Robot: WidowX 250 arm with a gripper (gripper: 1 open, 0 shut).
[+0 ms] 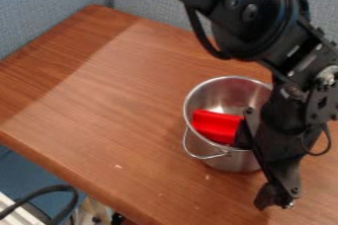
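Note:
A steel pot (201,101) with a wire handle stands on the wooden table toward the right, with a red cylinder (215,124) lying inside it. My black gripper (275,187) is low at the pot's right side, pointing down beside it and partly in front of it. The detail of the fingers is dark; nothing red or metal shows between them.
The wooden table (93,81) is clear on the left and at the back. Grey padded walls bound it behind. Dark cables and a pale object (22,214) are off the table's near left edge.

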